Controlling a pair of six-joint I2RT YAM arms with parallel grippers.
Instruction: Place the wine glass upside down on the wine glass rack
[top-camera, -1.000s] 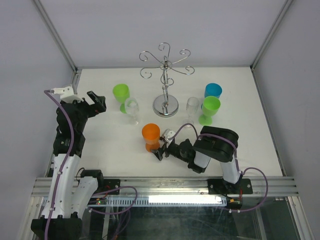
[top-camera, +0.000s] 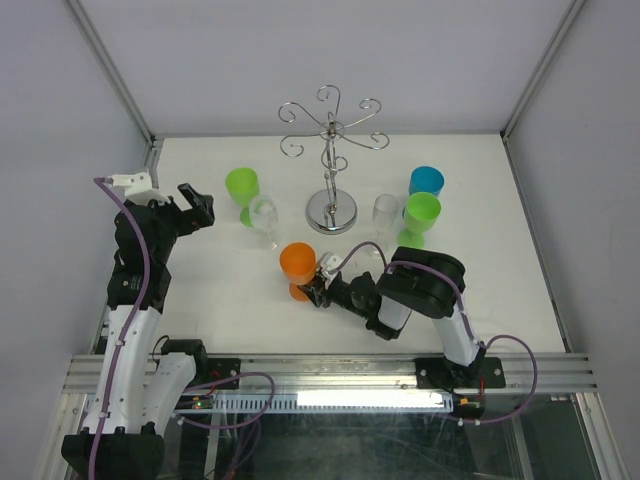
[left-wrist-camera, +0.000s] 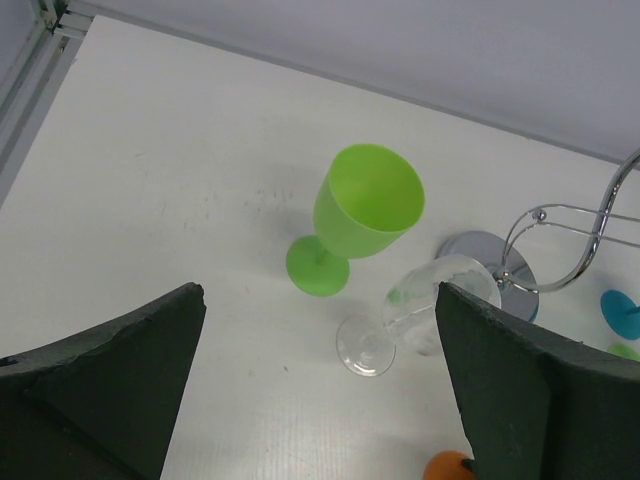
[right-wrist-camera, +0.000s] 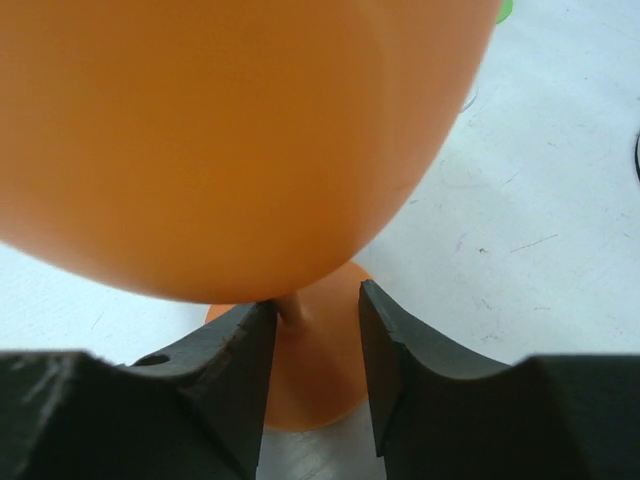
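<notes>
An orange wine glass (top-camera: 298, 262) stands upright near the front middle of the white table. Its bowl fills the upper part of the right wrist view, with the foot (right-wrist-camera: 315, 385) below. My right gripper is part open at the stem (right-wrist-camera: 289, 309). The stem lies close to the left finger (right-wrist-camera: 262, 345), a gap showing on its other side; whether they touch is unclear. The silver wine glass rack (top-camera: 331, 205) rises behind, its curled arms bare. Off to the left, my left gripper is open and empty, above the table.
Left of the rack stand a green glass (top-camera: 242, 185) and a clear glass (top-camera: 264, 214). To its right are another clear glass (top-camera: 385, 210), a blue glass (top-camera: 426, 180) and a green one (top-camera: 422, 209). The table's front left is free.
My right gripper has shifted a little left, closer in around the orange glass's stem. The glass has slid slightly left. My left arm has barely moved.
</notes>
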